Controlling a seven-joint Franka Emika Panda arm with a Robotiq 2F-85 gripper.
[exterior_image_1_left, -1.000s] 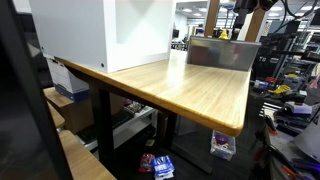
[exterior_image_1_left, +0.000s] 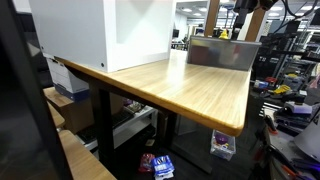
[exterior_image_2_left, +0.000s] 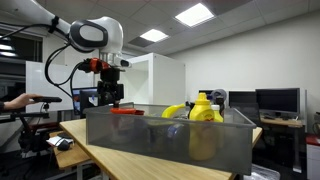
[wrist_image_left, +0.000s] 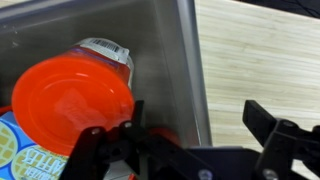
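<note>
In the wrist view my gripper stands open, its black fingers wide apart. The grey bin's wall (wrist_image_left: 190, 75) runs through the gap between them, with one finger over the bin's inside and the other over the wooden table. Inside the bin, a container with a round orange-red lid (wrist_image_left: 72, 100) lies close to the left finger. Part of another red object shows beneath that finger. From the side, the gripper (exterior_image_2_left: 108, 92) hangs over the left end of the bin (exterior_image_2_left: 190, 145), above a red item (exterior_image_2_left: 127, 112).
A yellow bottle (exterior_image_2_left: 204, 108) and other yellow items rise above the bin's rim. A blue, yellow and green object (wrist_image_left: 18, 152) sits at the wrist view's lower left. The tabletop (exterior_image_1_left: 165, 82) in front of the bin is clear; a white box (exterior_image_1_left: 125, 32) stands along its far side.
</note>
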